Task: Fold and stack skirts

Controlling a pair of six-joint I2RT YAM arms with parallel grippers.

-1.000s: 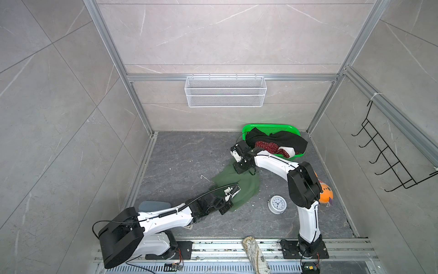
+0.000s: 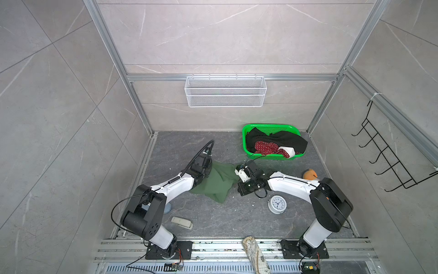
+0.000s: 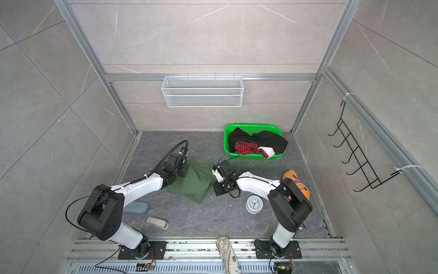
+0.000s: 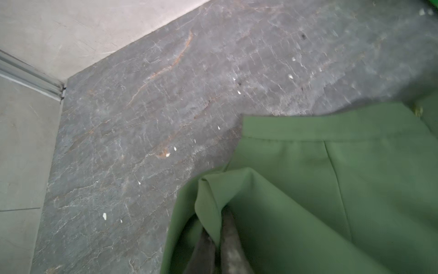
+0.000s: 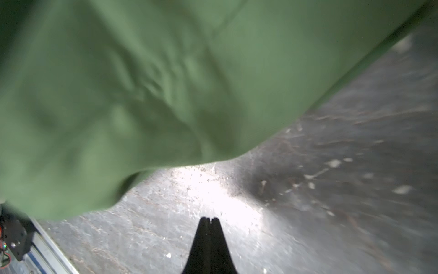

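A green skirt [image 2: 216,180] lies rumpled in the middle of the floor, its waistband [image 4: 319,127] visible in the left wrist view. My left gripper is shut on a folded-over edge of it at the skirt's left part. My right gripper is shut, with nothing seen between its tips, just beside the skirt's right part. A green basket [image 2: 272,127] at the back right holds dark cloth [image 2: 282,139], red dotted cloth [image 2: 267,147] and white cloth.
A clock [image 2: 277,204] lies front right, an orange plush toy [image 3: 301,187] at the right wall, a pale remote-like object [image 2: 182,223] front left. A wire rack [image 2: 225,91] hangs on the back wall. The back-left floor is clear.
My left gripper has moved back and left with the skirt, which now lies further left. My right gripper has moved toward the front.
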